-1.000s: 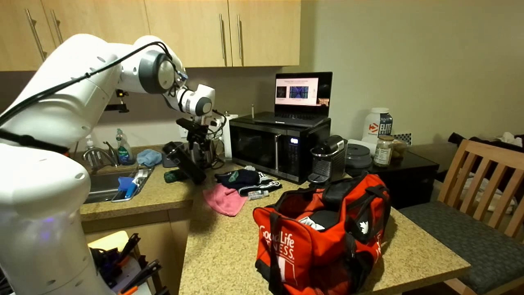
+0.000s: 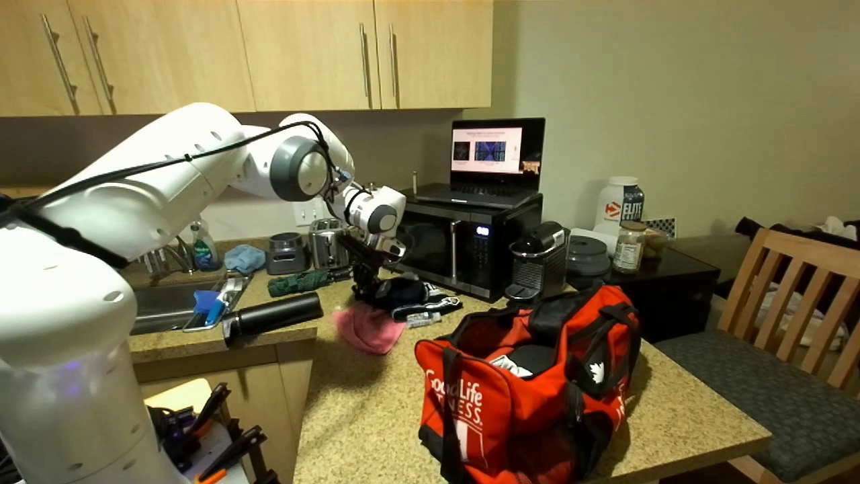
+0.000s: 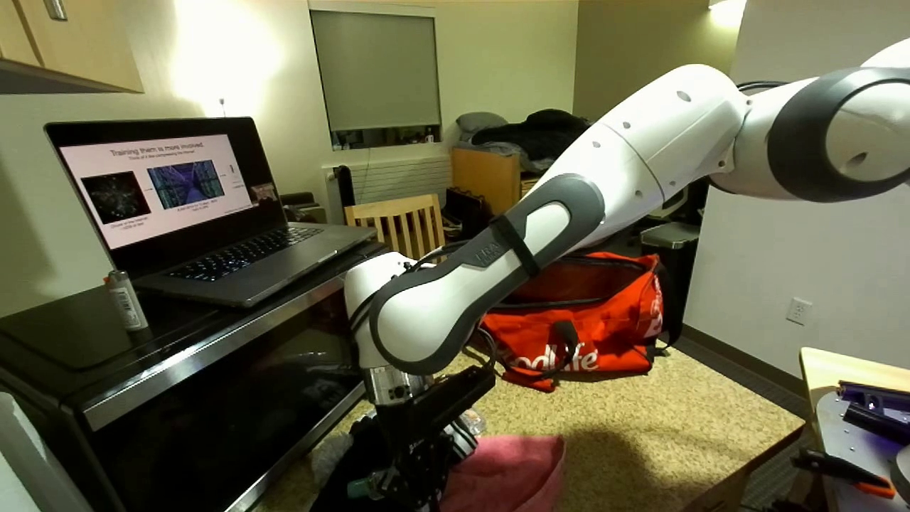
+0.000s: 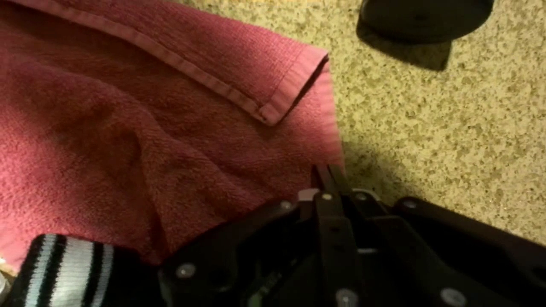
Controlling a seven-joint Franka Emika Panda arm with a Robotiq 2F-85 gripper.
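Note:
My gripper is shut, with nothing showing between its fingers. In the wrist view its tips are over the right edge of a pink towel (image 4: 194, 117), which has one corner folded over; touching or just above, I cannot tell. Exterior view 1 has the gripper (image 2: 367, 292) low at the back of the counter, in front of dark clothing (image 2: 412, 292). A black cylinder (image 2: 278, 314) lies on its side left of the towel, beside the sink. The red gym bag (image 2: 536, 379) stands unzipped on the counter, some cloth inside.
A microwave (image 2: 439, 246) with a laptop (image 2: 492, 165) on top stands right behind the gripper. Near it are a coffee machine (image 2: 538, 262) and a toaster (image 2: 326, 242). Green cloth (image 2: 298, 281) lies behind the cylinder. The counter's front left is bare.
A second ago the black cylinder was tilted up beneath the gripper; now it lies on the counter, apart from it. The arm has moved right and lower, over the towel and clothing.

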